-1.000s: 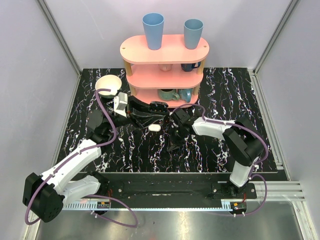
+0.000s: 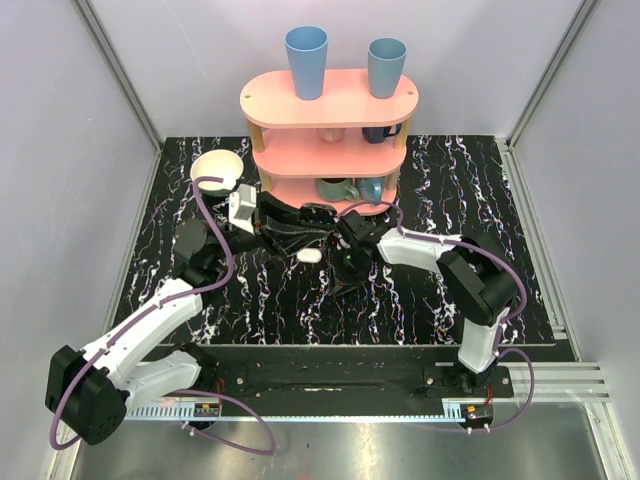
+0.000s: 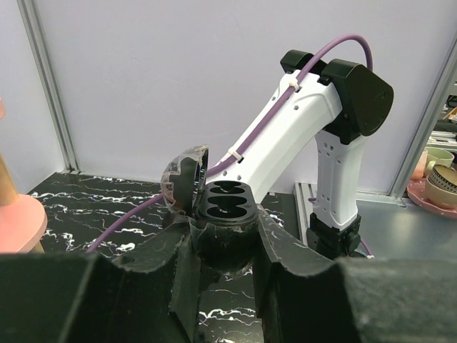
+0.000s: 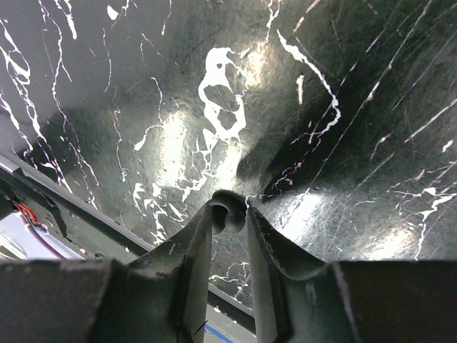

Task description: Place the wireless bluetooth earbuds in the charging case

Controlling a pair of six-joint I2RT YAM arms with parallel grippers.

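My left gripper point(image 2: 305, 225) holds the open charging case point(image 3: 227, 221) up in the air, shut on it; in the left wrist view its dark lid point(image 3: 184, 179) stands raised and two empty-looking wells show on top. My right gripper points down low over the black marble table at the centre right, its fingertips at a small glossy black earbud point(image 4: 235, 204) lying on the surface near the front edge. The fingers stand part open around it; whether they touch it I cannot tell.
A pink three-tier shelf point(image 2: 328, 90) with cups stands at the back. A cream bowl point(image 2: 216, 162) is at the back left, a small white piece point(image 2: 309, 255) near the centre. The right part of the table point(image 2: 470, 200) is clear.
My right gripper has moved slightly toward the back and the left over the earbud, its arm shifting with it. The left gripper and case are unchanged.
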